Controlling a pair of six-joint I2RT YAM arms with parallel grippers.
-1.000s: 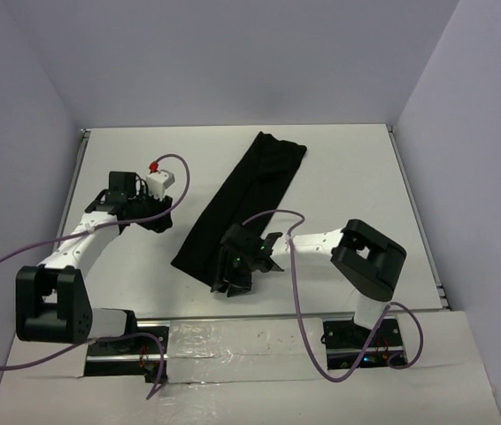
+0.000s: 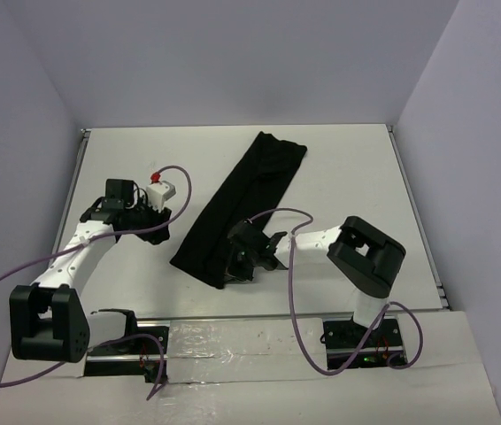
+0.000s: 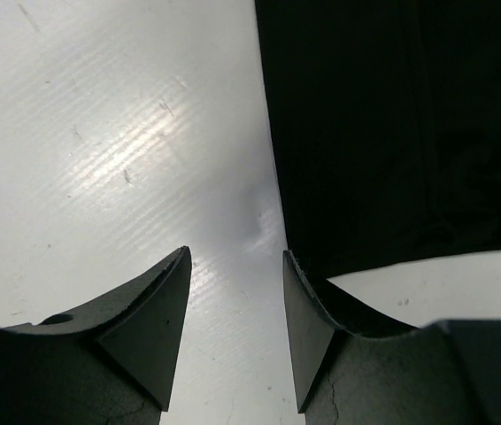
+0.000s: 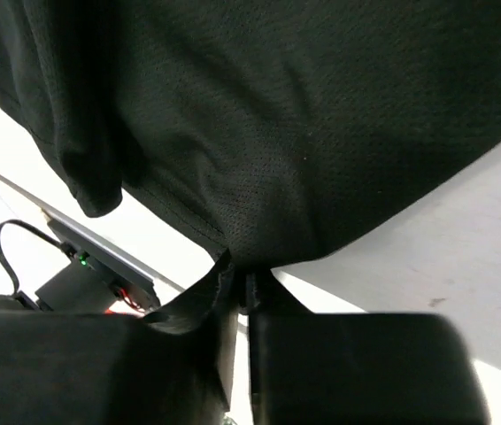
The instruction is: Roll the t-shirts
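A black T-shirt (image 2: pixel 235 190) lies folded in a long strip running diagonally across the white table. My left gripper (image 2: pixel 158 230) is left of it; in the left wrist view its fingers (image 3: pixel 149 328) stand apart with nothing between them, beside a corner of the dark cloth (image 3: pixel 383 124). My right gripper (image 2: pixel 235 266) is over the near end of the shirt; in the right wrist view it is shut on the edge of the cloth (image 4: pixel 295 159) at its fingertips.
The white table (image 2: pixel 357 168) is bare at the back left and right. Walls border it on the sides and back. Cables hang over both arms, and the front rail runs along the near edge.
My left gripper has shifted slightly toward the table's front. My right gripper has moved slightly at the shirt's near end. The shirt looks nearly unchanged.
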